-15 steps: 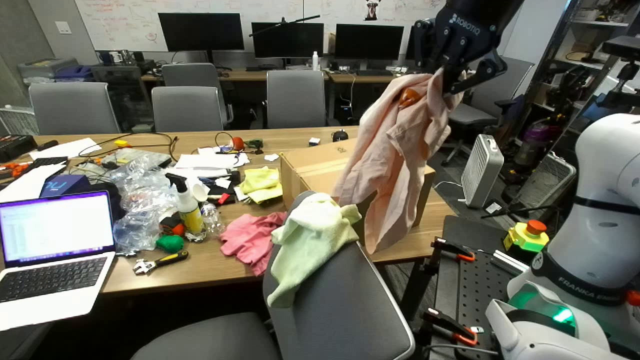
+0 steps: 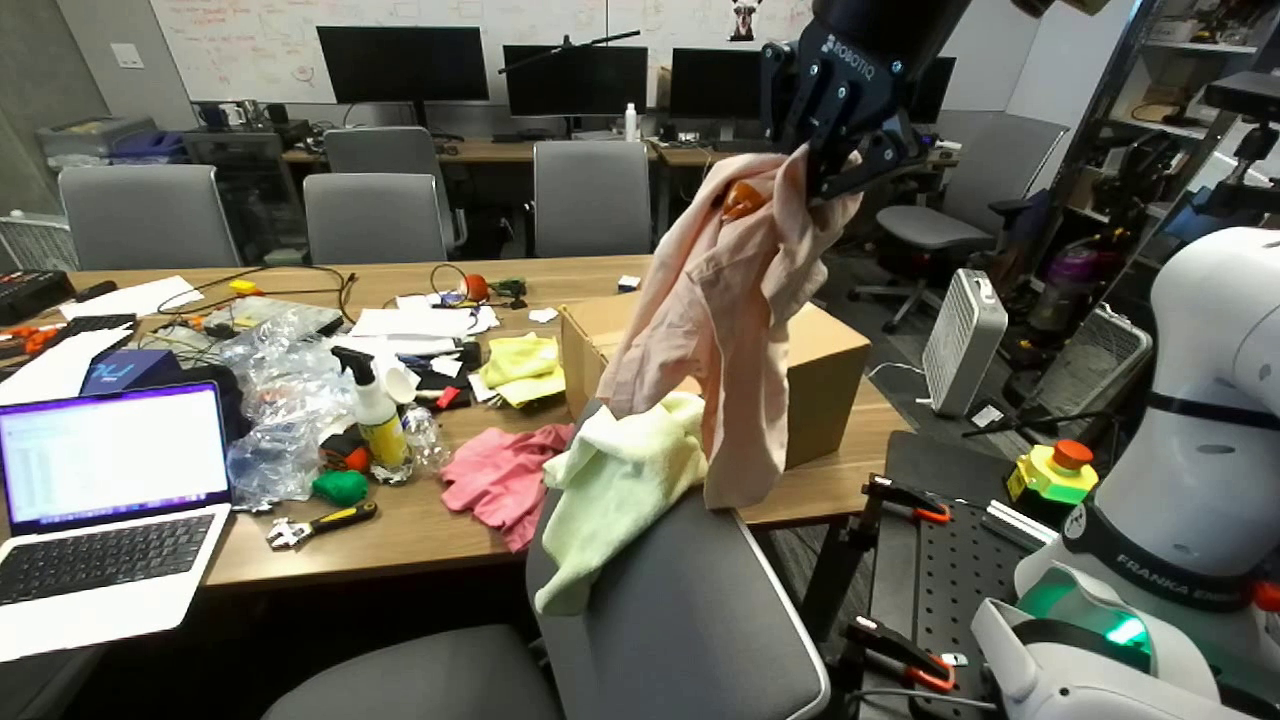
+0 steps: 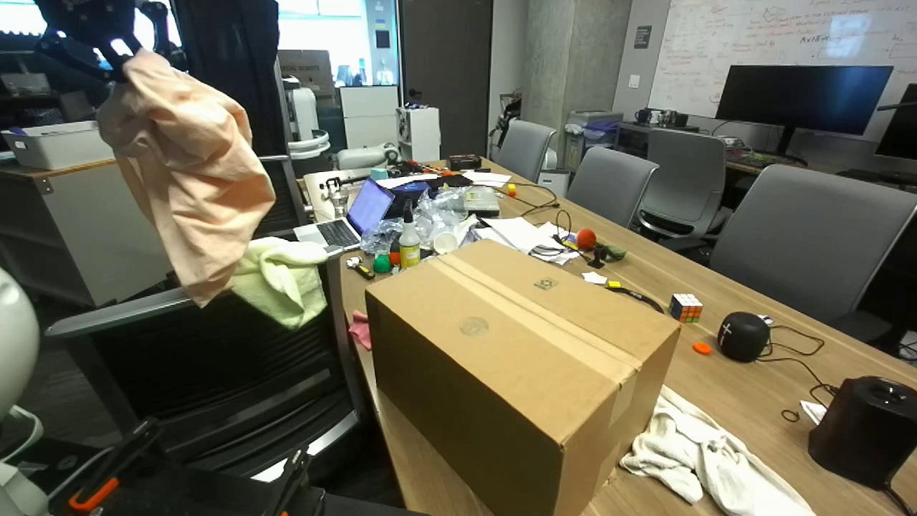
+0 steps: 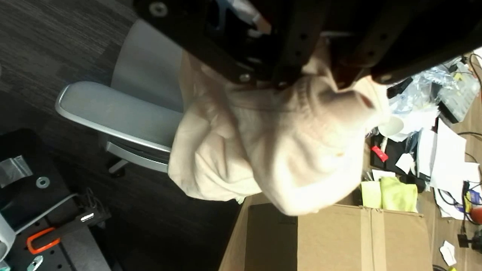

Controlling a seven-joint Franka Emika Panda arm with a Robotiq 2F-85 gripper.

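Note:
A peach-pink cloth (image 2: 734, 300) hangs in loose folds from my gripper (image 2: 819, 180), which is shut on its upper end. In the second exterior view the same cloth (image 3: 193, 163) dangles above the chair, its lower tip close to a pale green towel (image 3: 279, 279). That towel (image 2: 624, 468) is draped over the top of the grey chair backrest (image 2: 672, 612). From the wrist, the cloth (image 4: 307, 149) fills the middle, and the fingertips are mostly buried in its folds. An orange-brown patch (image 2: 744, 200) shows among the upper folds.
A large closed cardboard box (image 3: 516, 318) stands on the table behind the chair. A crumpled pink cloth (image 2: 510, 480), spray bottle (image 2: 380, 426), wrench (image 2: 321, 524) and laptop (image 2: 114, 480) crowd the table's left side. A white cloth (image 3: 713, 456) lies beyond the box.
My gripper has moved left in exterior view 1, carrying the peach cloth with it. Towel and chair look unmoved.

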